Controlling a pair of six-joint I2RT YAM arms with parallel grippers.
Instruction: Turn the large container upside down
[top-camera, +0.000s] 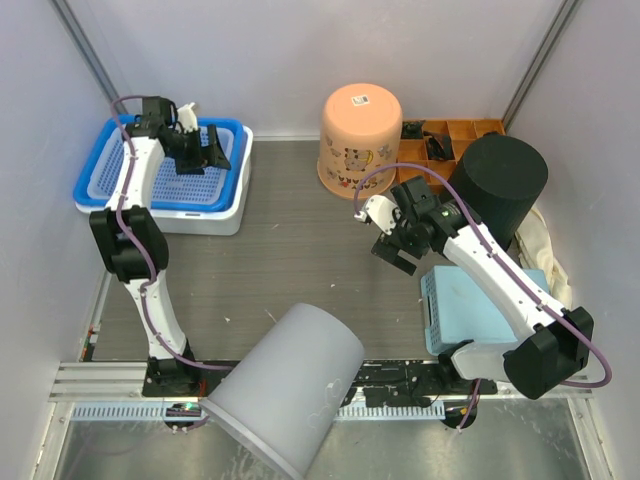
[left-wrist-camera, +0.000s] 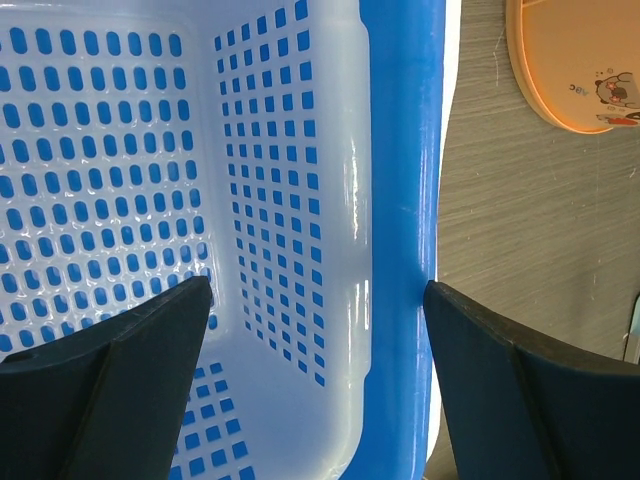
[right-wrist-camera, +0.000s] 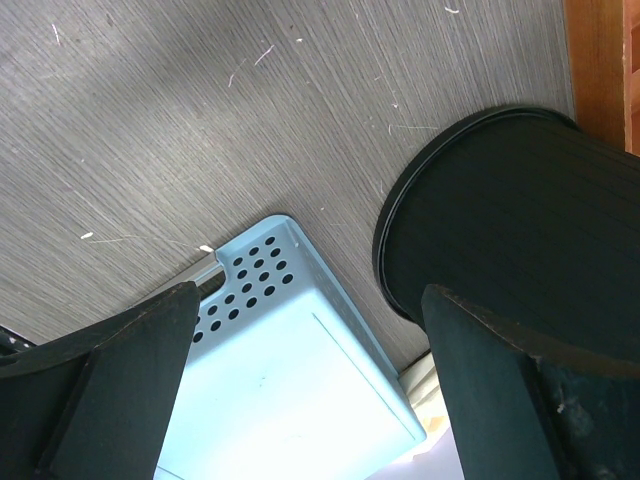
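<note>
Which container the task means is not certain. At the back left a stack stands with its open side up: a white tub (top-camera: 222, 222), a blue basket (top-camera: 228, 195) in it, and a pale perforated basket (left-wrist-camera: 335, 180) innermost. My left gripper (top-camera: 203, 157) is open over the stack's right part. In the left wrist view, the right finger (left-wrist-camera: 480, 370) overlaps the blue basket's outer edge, while the left finger (left-wrist-camera: 140, 365) lies over the pale basket's inside; contact cannot be told. Open and empty, my right gripper (top-camera: 396, 255) hovers over the floor beside a light-blue perforated box (right-wrist-camera: 290, 370).
An orange tub (top-camera: 362, 130) stands bottom up at the back. A black bin (top-camera: 500, 180) and a wooden organizer (top-camera: 470, 130) are at the right, with pale cloth (top-camera: 540, 255) below. A grey bucket (top-camera: 300, 370) lies on its side in front. The floor's middle is clear.
</note>
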